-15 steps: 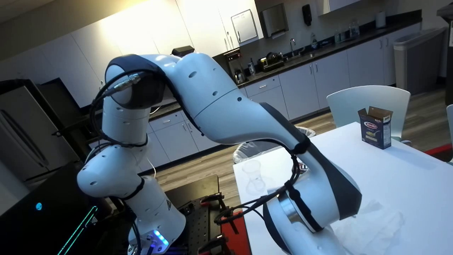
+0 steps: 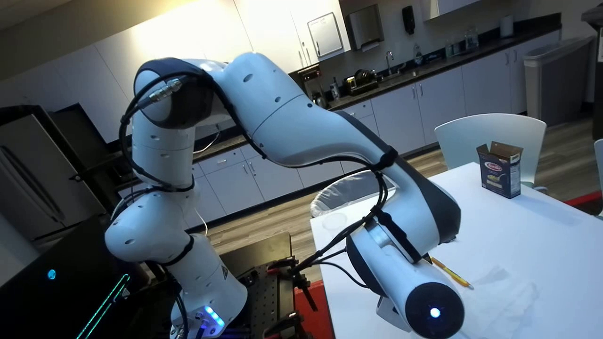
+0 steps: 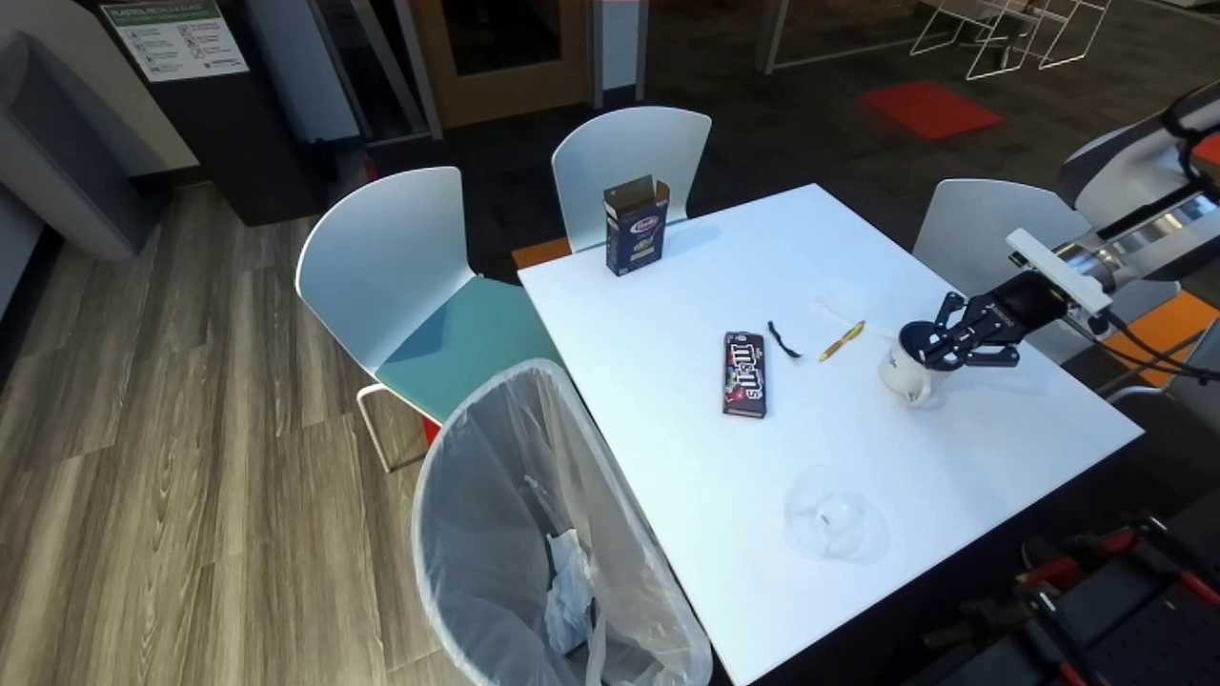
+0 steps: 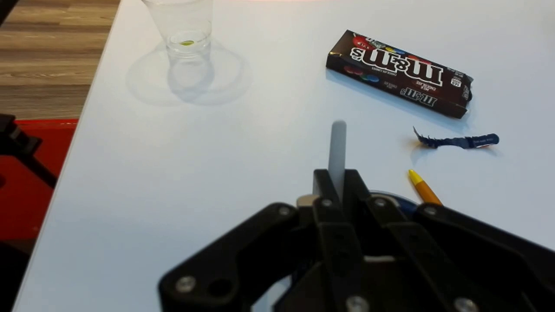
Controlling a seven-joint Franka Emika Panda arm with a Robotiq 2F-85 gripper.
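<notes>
In the wrist view my gripper is shut on a thin grey strip-like object (image 4: 338,143), which sticks out past the fingertips; its lower part is hidden. A white mug (image 3: 903,373) with a dark inside stands on the table in exterior view 2, and my gripper (image 3: 946,332) is over its top. I cannot tell whether the grey object is inside the mug. Only a sliver of dark blue rim (image 4: 398,200) shows behind the fingers in the wrist view. Exterior view 1 hides the fingers behind the arm.
A clear plastic cup (image 4: 190,47), an M&M's box (image 4: 400,73), a torn dark strip (image 4: 458,140) and a yellow-orange pen (image 4: 425,188) lie around the white table (image 3: 732,572). An opened pasta box (image 3: 635,232) stands at the far corner. A lined bin (image 3: 480,492) adjoins the table edge.
In exterior view 1 the forearm and wrist have shifted left and the hand end has risen. The pen has come into sight, while the clear cup is now mostly lost from view.
</notes>
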